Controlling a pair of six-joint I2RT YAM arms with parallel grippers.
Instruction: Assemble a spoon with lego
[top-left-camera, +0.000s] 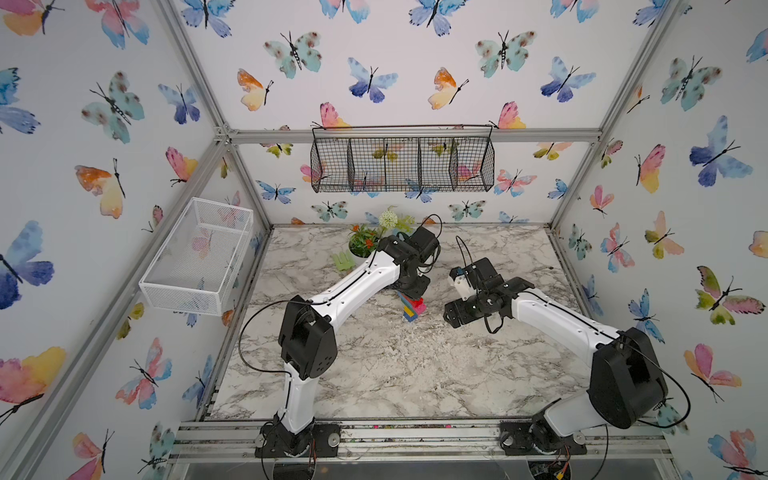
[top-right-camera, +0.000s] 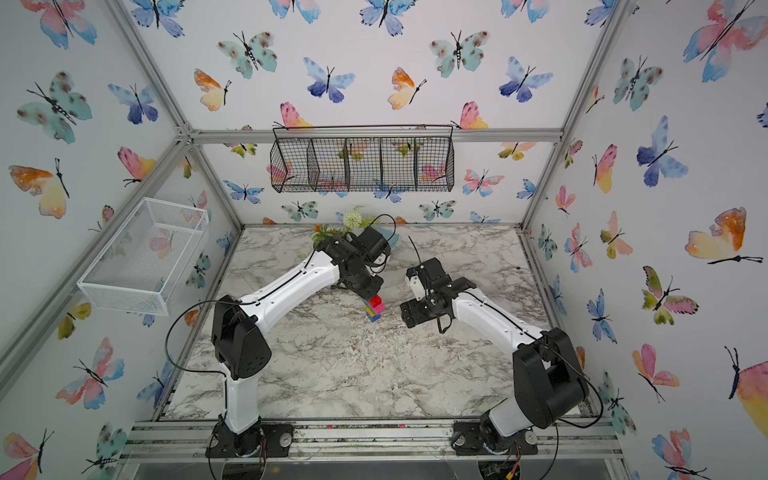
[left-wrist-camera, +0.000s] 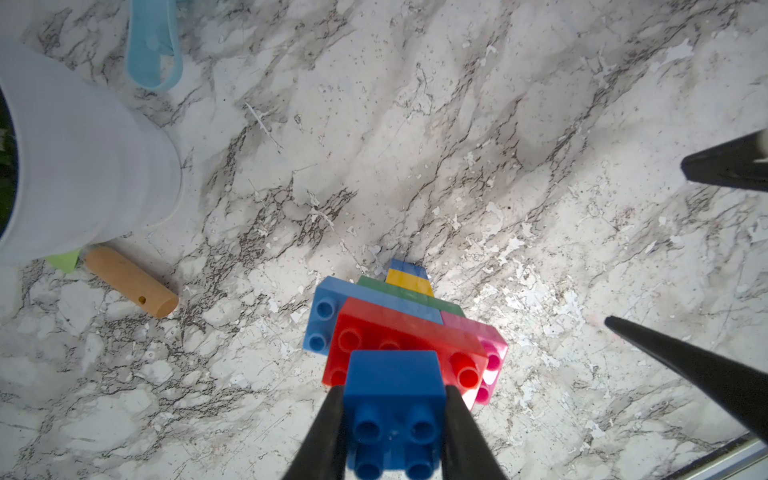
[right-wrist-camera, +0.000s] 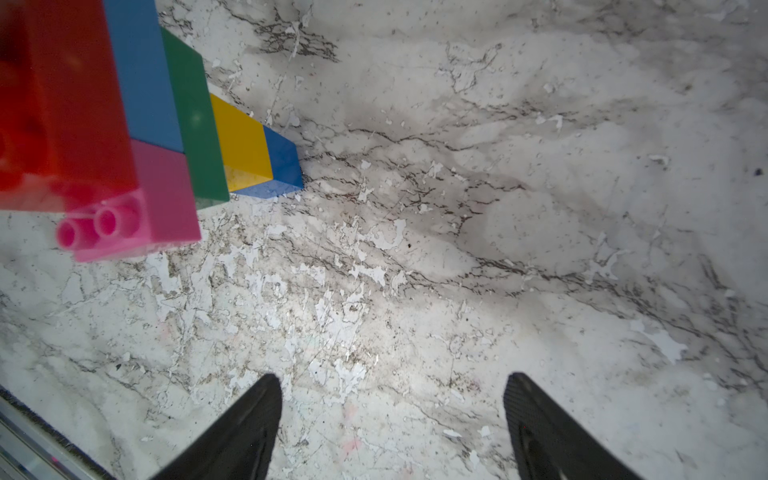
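A stack of lego bricks stands on the marble table: from the bottom, a blue brick (right-wrist-camera: 283, 158), a yellow brick (right-wrist-camera: 242, 145), a green brick (right-wrist-camera: 192, 120), then a light-blue brick (left-wrist-camera: 319, 312) beside a pink brick (right-wrist-camera: 169, 196), with a red brick (left-wrist-camera: 408, 316) on top. In the left wrist view, my left gripper is shut on a blue brick (left-wrist-camera: 392, 372) over the red one; whether the two touch cannot be told. My right gripper stands open to the right of the stack, nothing between its fingers.
A white flower pot (left-wrist-camera: 120, 168) stands behind the stack, with a wooden peg (left-wrist-camera: 132, 280) and a light-blue plastic piece (left-wrist-camera: 154, 48) near it. A white wire basket (top-left-camera: 197, 254) hangs on the left wall. The front of the table is clear.
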